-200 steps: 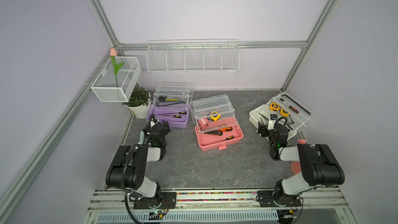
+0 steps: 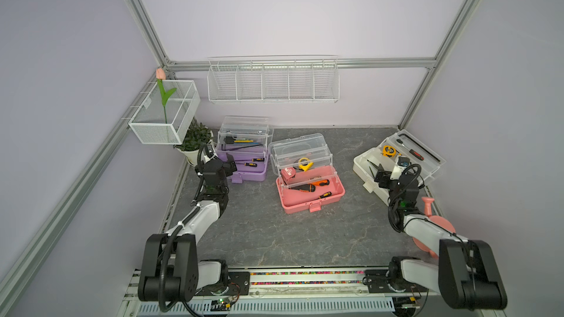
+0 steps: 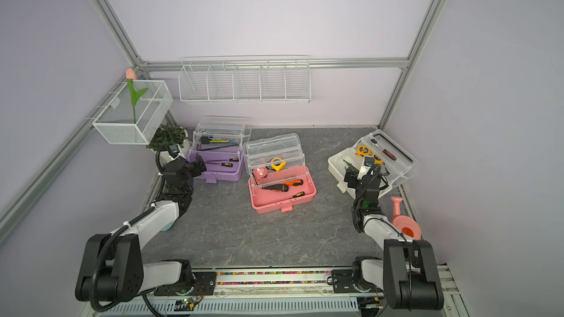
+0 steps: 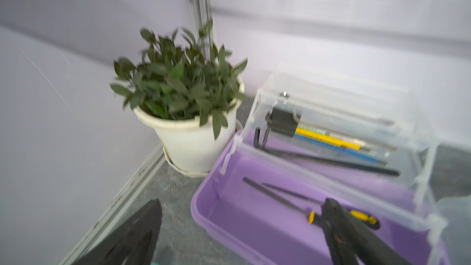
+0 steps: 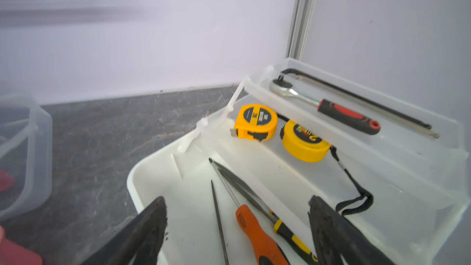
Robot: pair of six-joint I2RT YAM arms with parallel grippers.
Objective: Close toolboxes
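Observation:
Three toolboxes stand with lids up and tiered trays raised. The purple toolbox [image 2: 246, 173] is at the back left, the pink toolbox [image 2: 308, 202] in the middle, the white toolbox [image 2: 367, 167] at the right, each holding tools. My left gripper is open, raised just in front of the purple box's left part, with nothing between its fingers. My right gripper hangs open over the front of the white box, above screwdrivers [image 5: 256, 235], holding nothing.
A potted plant [image 4: 181, 142] stands left of the purple box, below a white mesh basket [image 2: 154, 133] with a tulip. A pink watering can [image 3: 406, 227] is at the right edge. The front middle of the table is bare.
Both arms have extended from their folded pose. My left gripper has moved up toward the purple box and plant; my right gripper has moved slightly right over the white box.

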